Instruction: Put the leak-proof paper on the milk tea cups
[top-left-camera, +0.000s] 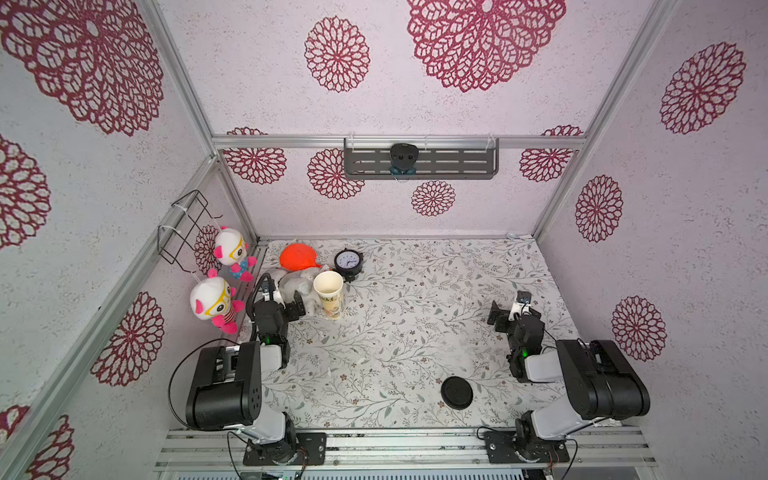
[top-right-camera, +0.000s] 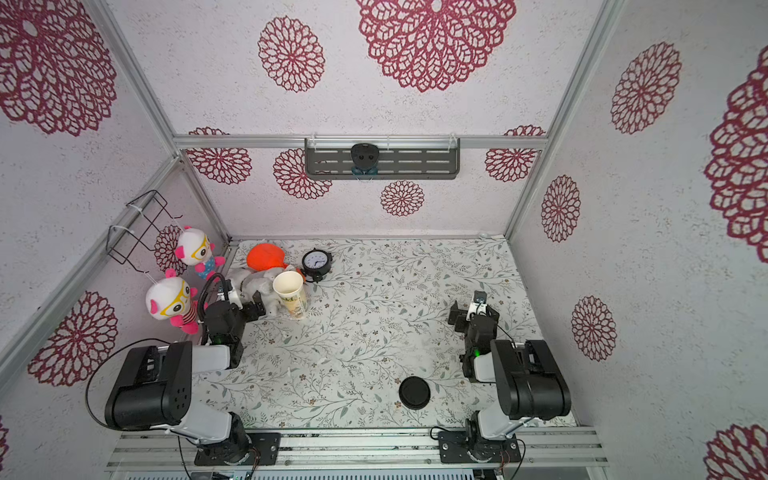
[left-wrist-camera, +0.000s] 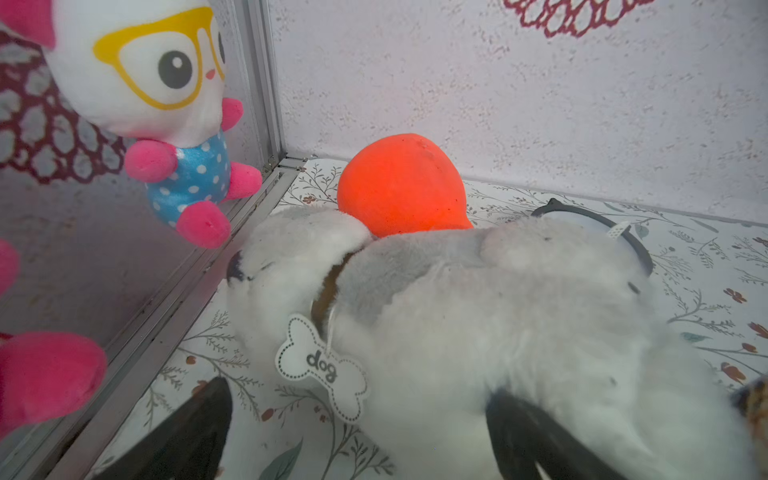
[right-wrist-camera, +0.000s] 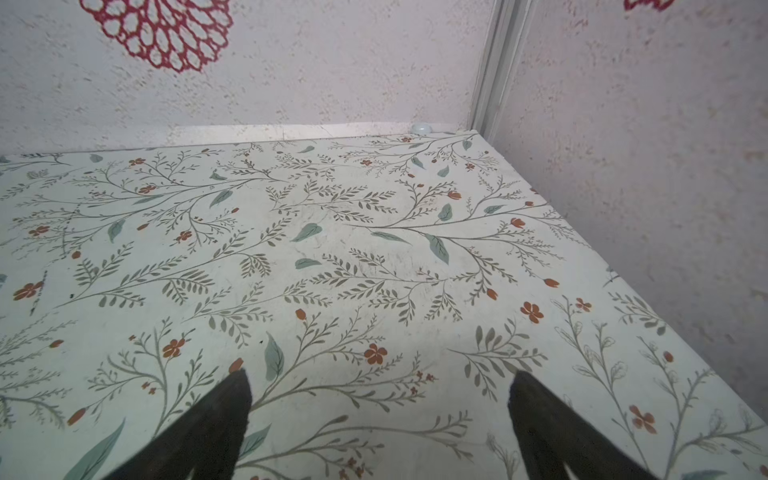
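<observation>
A tall paper cup (top-left-camera: 329, 297) (top-right-camera: 290, 296) stands upright left of the table's middle. A round black disc (top-left-camera: 456, 393) (top-right-camera: 414, 393) lies flat at the front right; I cannot tell whether it is a lid. My left gripper is open just left of the cup, facing a grey-white plush dog (left-wrist-camera: 480, 336), nothing held. My right gripper stands open on the right over bare table, with nothing between its fingers. I see no piece that is clearly leak proof paper.
An orange balloon-like object (top-left-camera: 297, 257) and a black clock (top-left-camera: 348, 262) sit at the back left. Two pink-and-white plush toys (top-left-camera: 216, 300) hang on the left wall. The table's middle and right are clear except for the black disc.
</observation>
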